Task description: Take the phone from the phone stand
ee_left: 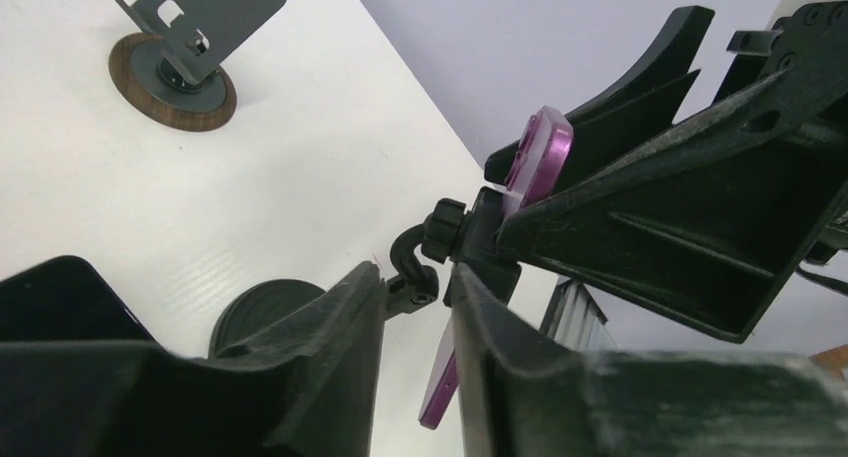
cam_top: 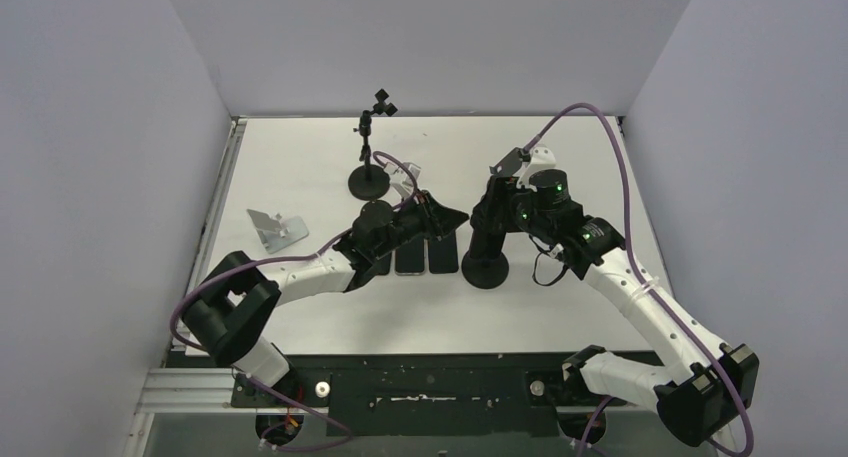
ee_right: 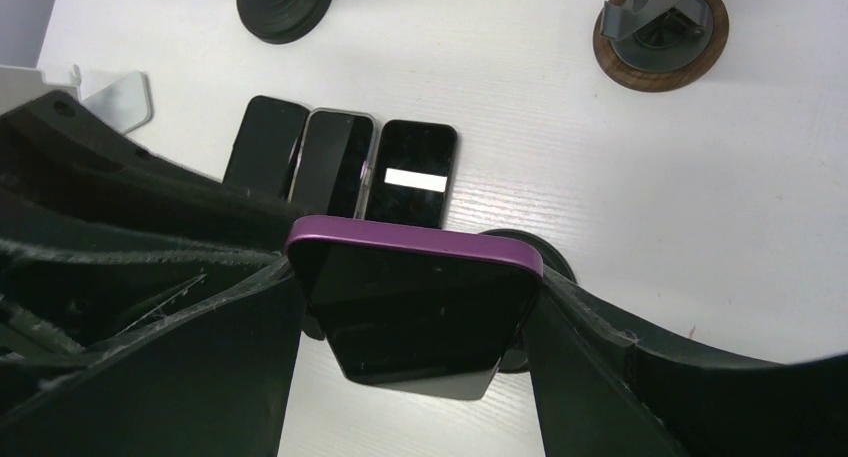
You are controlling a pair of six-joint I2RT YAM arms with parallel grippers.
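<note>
The purple-edged phone point(ee_right: 415, 312) sits between the fingers of my right gripper, which press against its two long edges. In the left wrist view the same phone point(ee_left: 545, 162) stands up from the black clamp of the phone stand point(ee_left: 430, 249), its lower end showing below. The stand's round base point(cam_top: 485, 271) rests on the table, its upper part largely covered by my right gripper. My left gripper is part open close to the stand's left side; the clamp arm shows in the gap beyond the fingertips, apparently not gripped.
Several dark phones point(ee_right: 410, 172) lie flat left of the stand. Another holder on a wooden base point(ee_left: 215, 112) is behind. A tall black stand point(cam_top: 368, 182) and a silver stand point(cam_top: 285, 232) occupy the table's left half. The front of the table is clear.
</note>
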